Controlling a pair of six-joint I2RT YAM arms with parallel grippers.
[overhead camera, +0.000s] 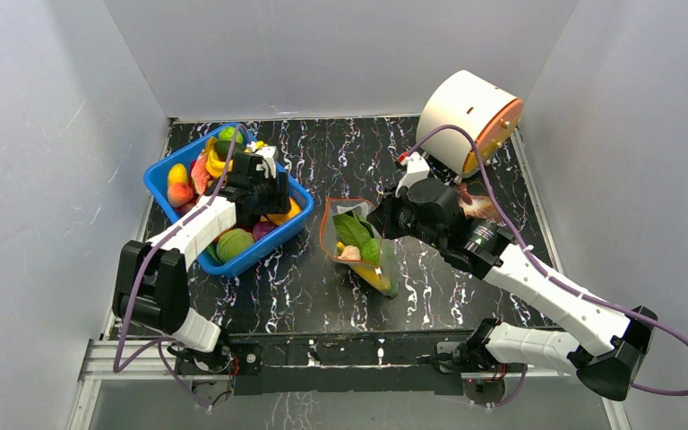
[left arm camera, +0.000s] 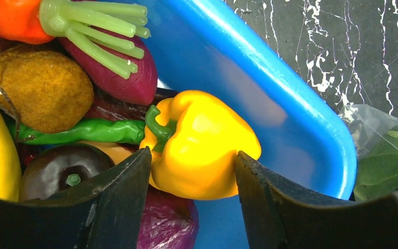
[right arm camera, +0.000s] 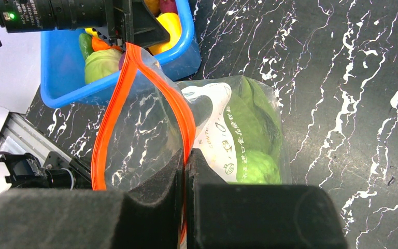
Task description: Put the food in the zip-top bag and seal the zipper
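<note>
In the blue bin (overhead camera: 251, 260), a yellow bell pepper (left arm camera: 202, 140) lies between the fingertips of my left gripper, which is part open around it; whether it grips is unclear. The zip top bag (overhead camera: 385, 278) stands right of the bin, holding leafy greens (overhead camera: 354, 228), a pale item (overhead camera: 349, 253) and something yellow. My right gripper is shut on the bag's orange zipper edge (right arm camera: 109, 122), holding the mouth up.
Other play vegetables fill the bin, including a green cabbage (overhead camera: 235, 244). A white cylinder (overhead camera: 457, 116) stands at the back right. The dark marbled table (overhead camera: 322, 152) is clear behind the bag.
</note>
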